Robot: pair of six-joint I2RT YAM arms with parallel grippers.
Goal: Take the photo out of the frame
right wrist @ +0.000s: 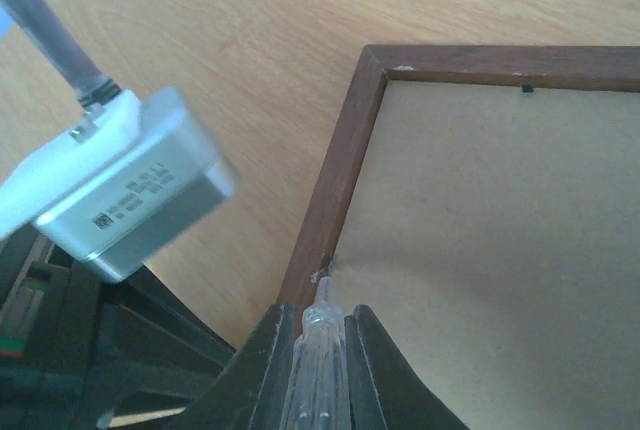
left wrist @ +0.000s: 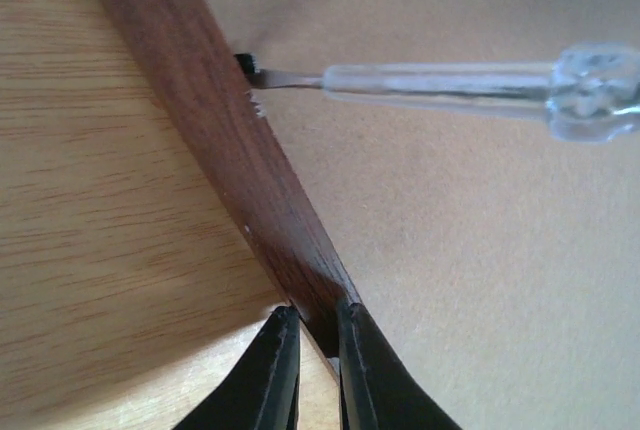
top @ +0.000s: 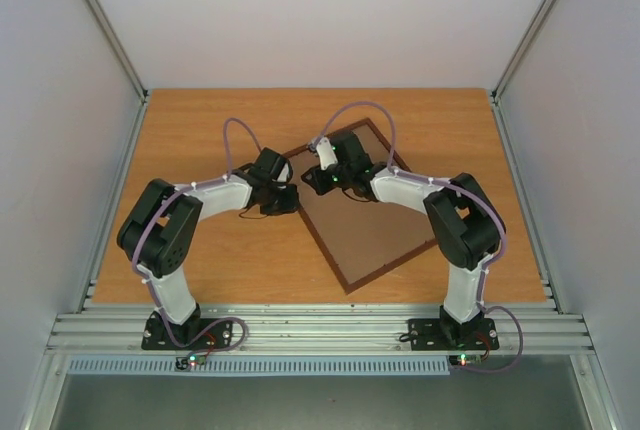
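Observation:
The wooden frame (top: 322,255) lies back up, turned askew, its brown backing board (top: 360,235) inside. My left gripper is shut on the left rail (left wrist: 220,130). My right gripper is shut on a clear-handled screwdriver; in the left wrist view its flat tip (left wrist: 270,79) rests at a small black tab (left wrist: 245,63) on the rail's inner edge. Another tab (right wrist: 527,88) shows on a rail in the right wrist view.
Bare wooden table (top: 200,250) surrounds the frame, with white walls at the back and sides. Both arms reach in from the front over the table.

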